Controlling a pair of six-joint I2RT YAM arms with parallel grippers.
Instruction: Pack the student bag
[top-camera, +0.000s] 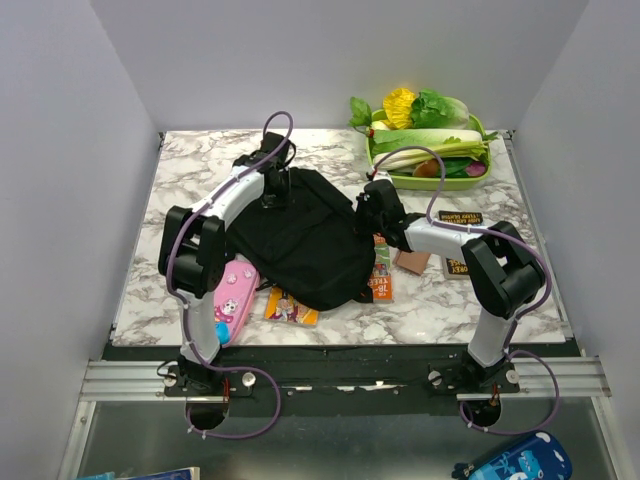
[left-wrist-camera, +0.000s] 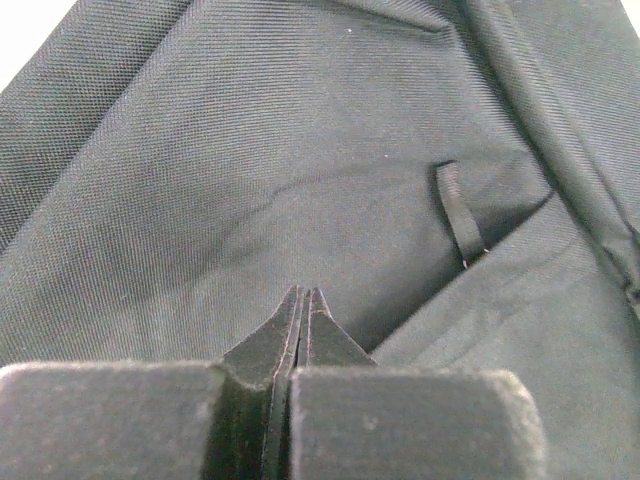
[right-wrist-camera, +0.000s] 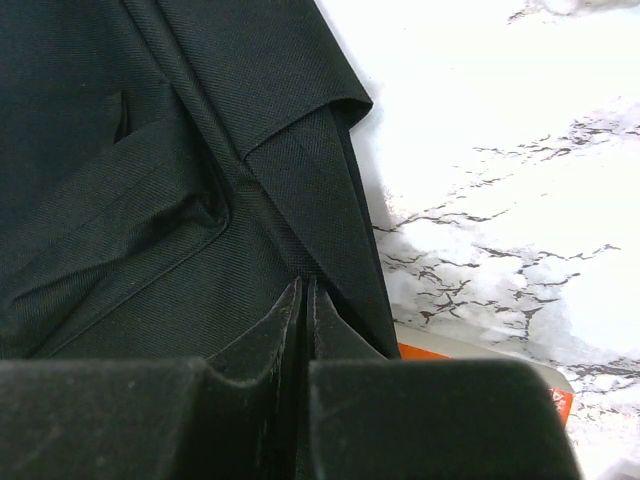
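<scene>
A black fabric bag (top-camera: 310, 245) lies flat and rumpled across the middle of the table. Over its upper left part is my left gripper (top-camera: 278, 204); the left wrist view shows its fingertips (left-wrist-camera: 318, 330) together above the cloth, with nothing visible between them. At the bag's right edge my right gripper is shut on a fold of the black fabric (right-wrist-camera: 330, 215). Below the bag lie a pink case (top-camera: 236, 292) and an orange-yellow book (top-camera: 291, 308). An orange book (top-camera: 381, 272) shows partly from under the bag's right side.
A green basket (top-camera: 425, 183) full of vegetables stands at the back right. On the right lie dark cards (top-camera: 460, 217) and a brown item (top-camera: 412, 262). A blue pouch (top-camera: 520, 460) sits beyond the front edge. The back left tabletop is clear.
</scene>
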